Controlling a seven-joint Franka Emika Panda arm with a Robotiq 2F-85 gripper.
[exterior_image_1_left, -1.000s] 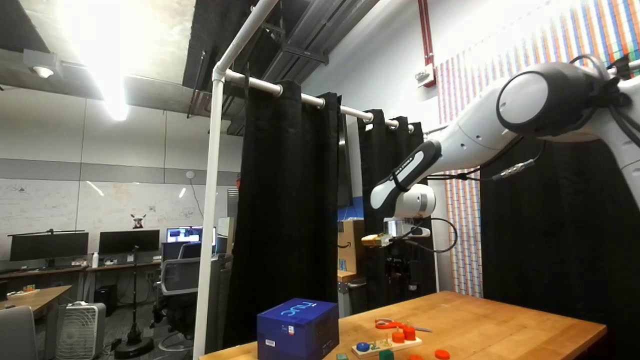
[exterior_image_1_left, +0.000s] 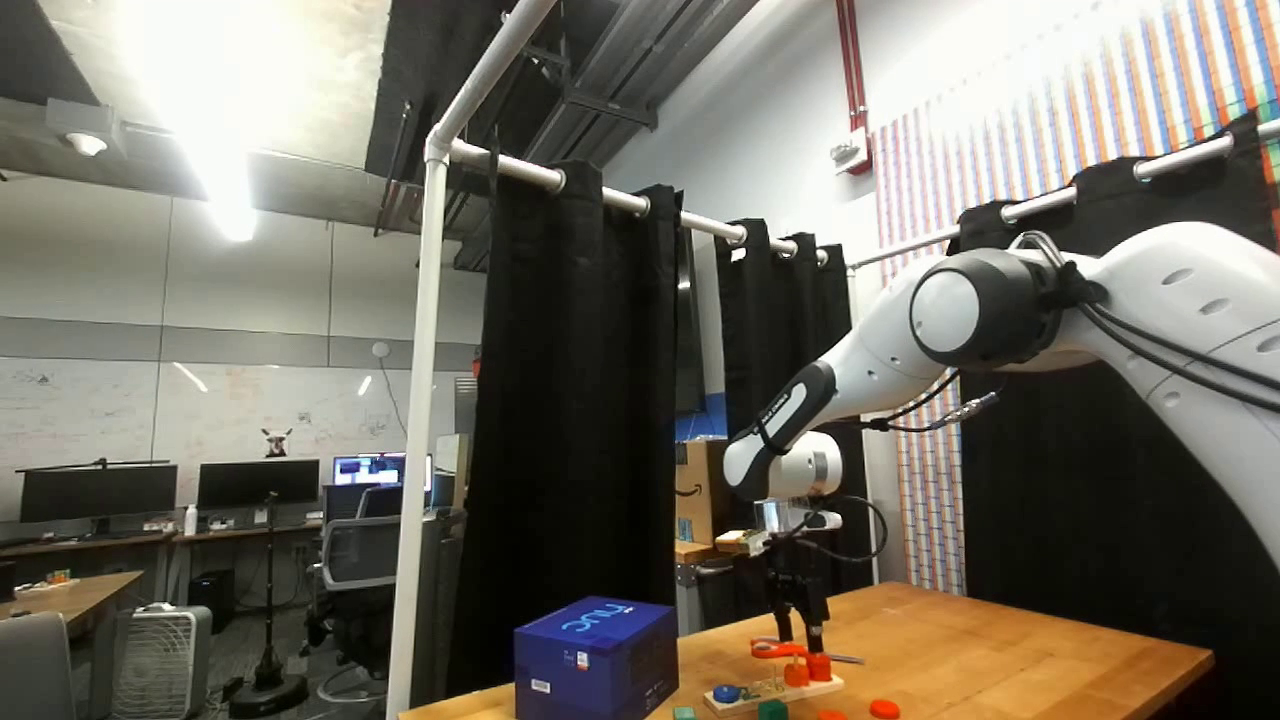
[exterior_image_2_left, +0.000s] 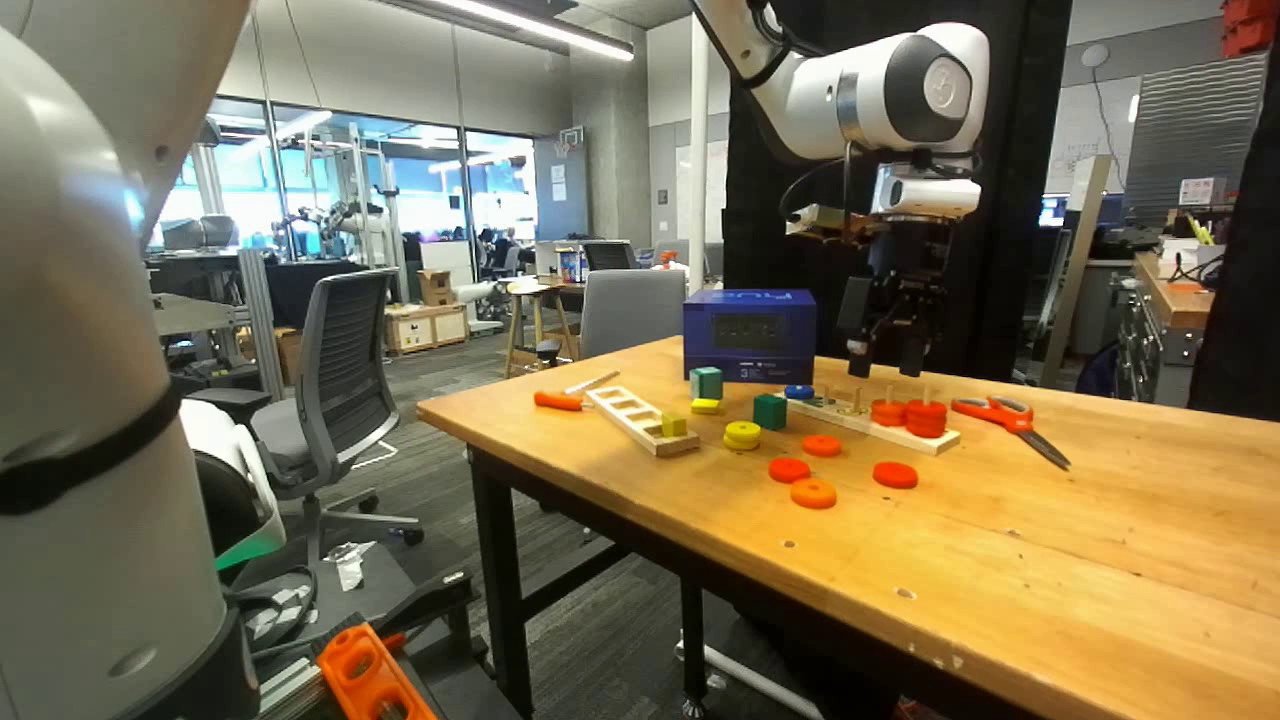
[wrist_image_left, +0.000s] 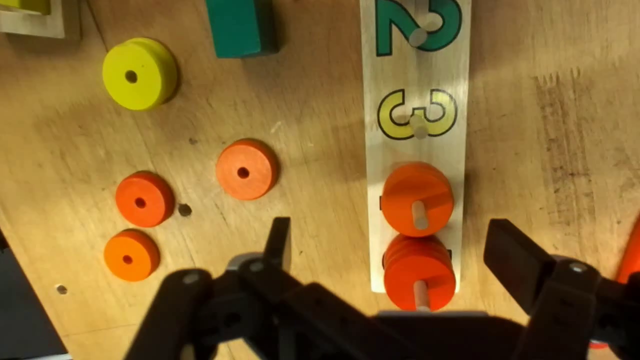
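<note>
My gripper is open above the number board, its fingers well apart and nothing between them. Below it lies the wooden peg board (wrist_image_left: 379, 150), which shows a green 2 and a yellow 3 with bare pegs. Orange-red discs (wrist_image_left: 414, 195) sit on one peg, and a taller red stack (wrist_image_left: 417, 276) fills the end peg. In exterior view 2 the gripper (exterior_image_2_left: 885, 360) hangs over the board's far side. Loose on the table are an orange-red disc (wrist_image_left: 243, 171), a red disc (wrist_image_left: 141, 200), an orange disc (wrist_image_left: 129, 256) and a yellow disc stack (wrist_image_left: 135, 75).
A green block (wrist_image_left: 237, 27) lies beside the board. Scissors (exterior_image_2_left: 1005, 414) rest just past its end, and a blue box (exterior_image_2_left: 750, 330) stands behind. A wooden frame (exterior_image_2_left: 636, 414) and a screwdriver (exterior_image_2_left: 558, 401) lie at the left. Bare tabletop (exterior_image_2_left: 1140, 540) extends to the right.
My arm has come down and a little to the left in exterior view 1, bringing the gripper from high above the table to near the board. The objects on the table look unmoved.
</note>
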